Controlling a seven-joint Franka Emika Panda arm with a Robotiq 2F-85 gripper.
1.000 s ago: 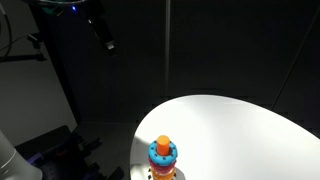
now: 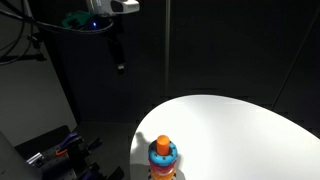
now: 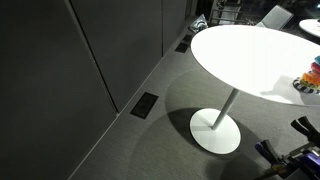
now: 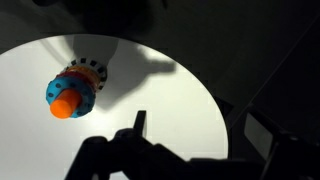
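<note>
A stacking-ring toy (image 2: 162, 158) with an orange top, a blue ring and further coloured rings below stands upright near the table's edge. Wrist view shows the toy (image 4: 72, 92) at upper left, its black-and-white patterned base partly visible. Only part of the toy (image 3: 314, 76) enters the second exterior view, at its right edge. My gripper is open, its dark fingers spread along the lower part of the wrist view with nothing between them. In the first exterior view it hangs high at upper left, well apart from the toy.
The round white table (image 2: 235, 135) is otherwise bare. It stands on a single pedestal (image 3: 214, 130). Dark clamp-like pieces (image 2: 95, 144) sit low at left, beside the table. Dark panels (image 2: 215, 50) close off the back.
The arm has moved rightward and downward in the first exterior view, and more of it now shows. The toy stays where it was.
</note>
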